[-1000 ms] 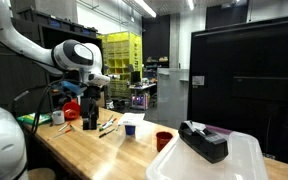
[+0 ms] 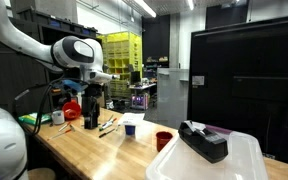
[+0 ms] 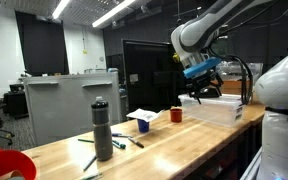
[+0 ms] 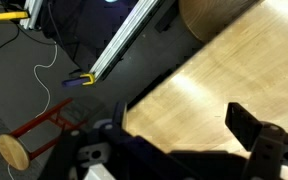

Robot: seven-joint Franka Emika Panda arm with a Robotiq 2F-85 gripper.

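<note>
My gripper stands open in the wrist view, its dark fingers far apart and only bare wooden table and the table's edge visible between them. In exterior view 1 the gripper points downward over the near left part of the table, apart from the cups. A blue cup stands farther along the wood, and a red cup is to its right. On the right, a black box-like item rests at the white bin. A tall dark flask is upright in exterior view 2.
Several thin tools lie around the table's middle. A red bowl sits at the left edge of exterior view 2. The wooden tabletop in front of the cups is clear. A round stool stands below the table.
</note>
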